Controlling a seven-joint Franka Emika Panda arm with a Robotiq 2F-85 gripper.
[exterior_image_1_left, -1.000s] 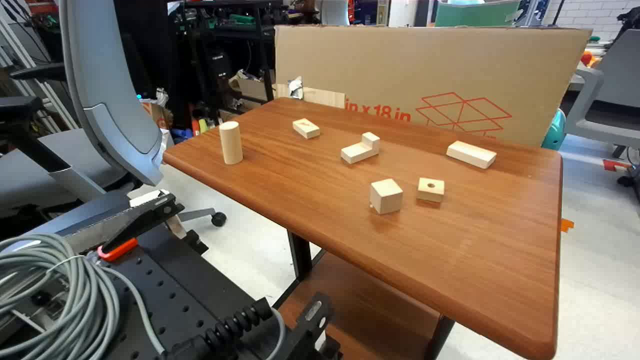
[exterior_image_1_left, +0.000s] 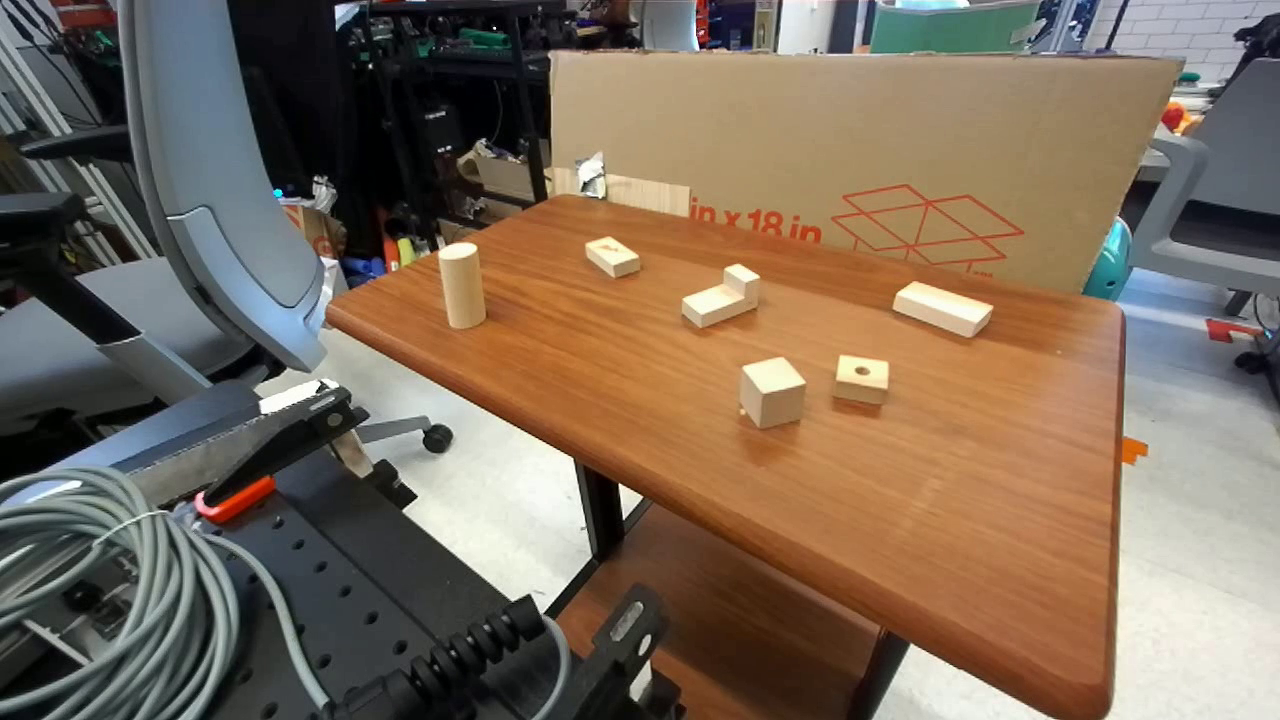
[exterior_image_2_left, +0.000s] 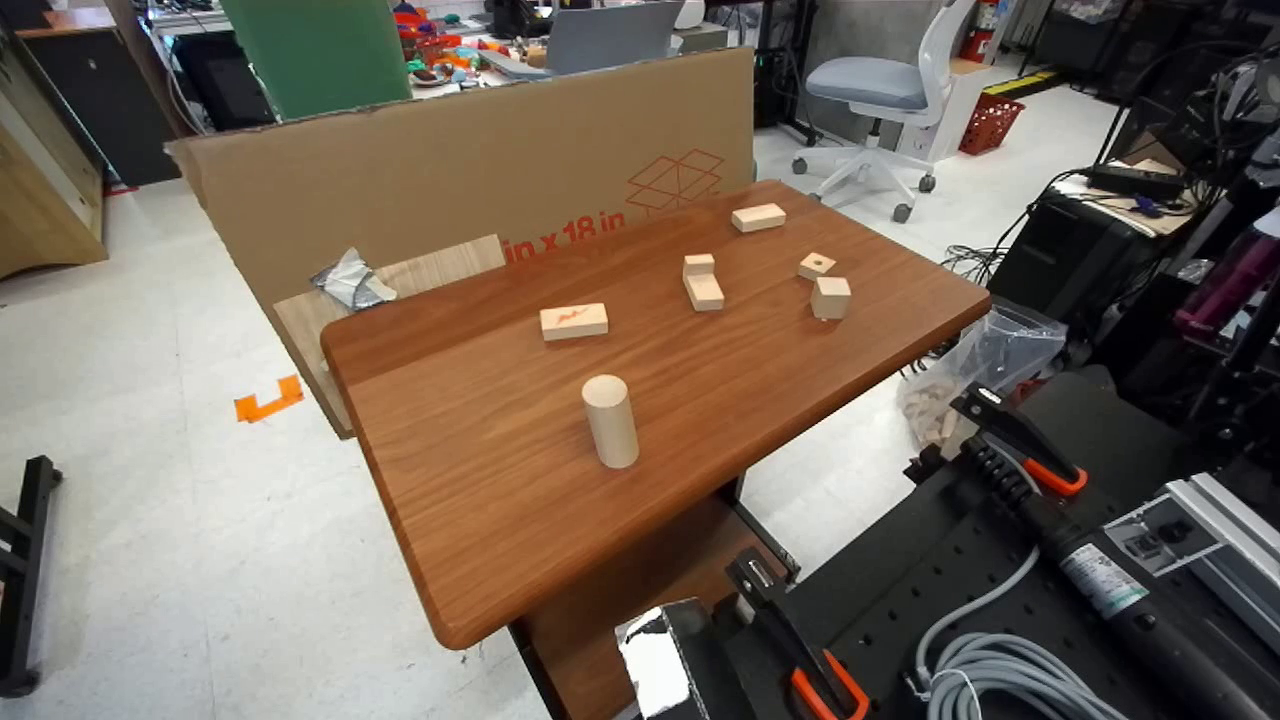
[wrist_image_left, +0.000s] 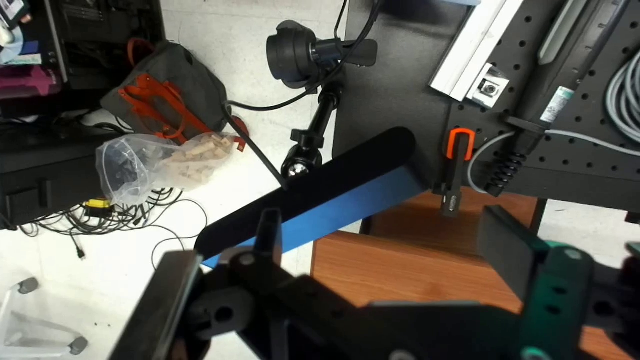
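Observation:
My gripper is open in the wrist view, its dark fingers spread wide with nothing between them; neither exterior view has it. On the wooden table stand an upright cylinder (exterior_image_1_left: 463, 287) at the left end and a flat block with a red mark (exterior_image_1_left: 613, 257) behind it. Mid-table is an L-shaped piece (exterior_image_1_left: 722, 299), a low bar with a raised end. A cube (exterior_image_1_left: 773, 392) sits close to a small block with a hole in its top (exterior_image_1_left: 861, 379). Toward the back right lies a plain long block (exterior_image_1_left: 943, 308). All are pale wood, apart from one another.
Along the table's far side stands a tall cardboard sheet (exterior_image_2_left: 480, 168). A black perforated base (exterior_image_1_left: 360, 576) with coiled cable (exterior_image_1_left: 132, 612) adjoins the near side. Bare tabletop (exterior_image_1_left: 960, 516) spreads over the front right. A chair back (exterior_image_1_left: 228, 168) rises beyond the left end.

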